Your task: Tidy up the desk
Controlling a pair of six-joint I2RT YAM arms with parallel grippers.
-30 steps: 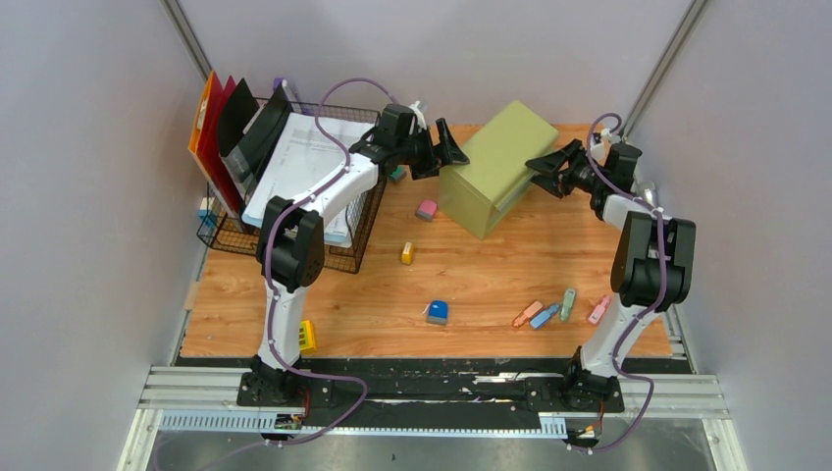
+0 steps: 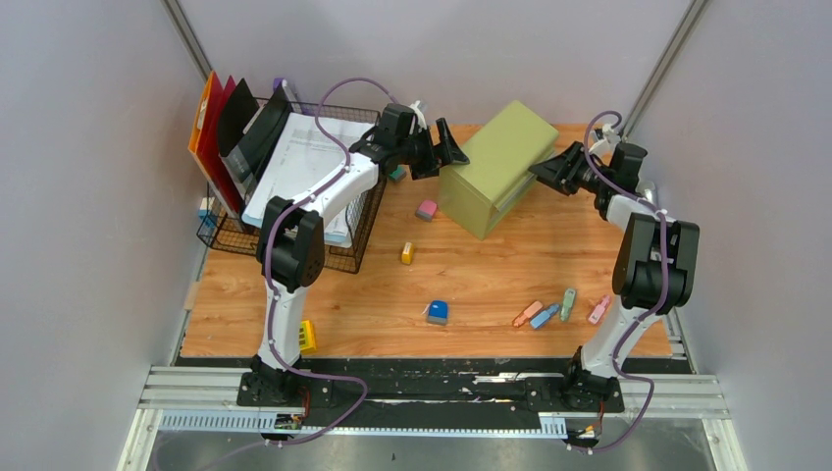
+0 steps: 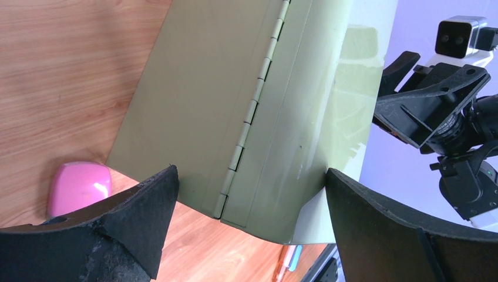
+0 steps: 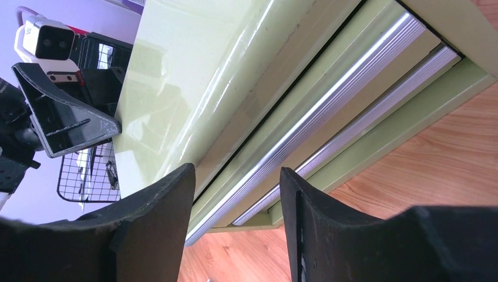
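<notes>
A green cabinet (image 2: 495, 167) with hinged panels and silver drawer handles stands at an angle on the back middle of the wooden desk. My left gripper (image 2: 442, 155) is open at its left side, fingers either side of the hinged corner of the green panel (image 3: 282, 147) in the left wrist view. My right gripper (image 2: 547, 169) is at the cabinet's right face, open, its fingertips beside the silver handles (image 4: 317, 117) in the right wrist view.
A wire basket (image 2: 358, 255) with folders and papers fills the back left. Small erasers, including a pink one (image 2: 426, 210), yellow one (image 2: 406, 253) and blue one (image 2: 438, 312), lie loose. Several markers (image 2: 545, 316) lie at front right. The middle front is mostly clear.
My right gripper and forearm have shifted slightly toward the front and right since a second ago. The cabinet and left arm look unchanged.
</notes>
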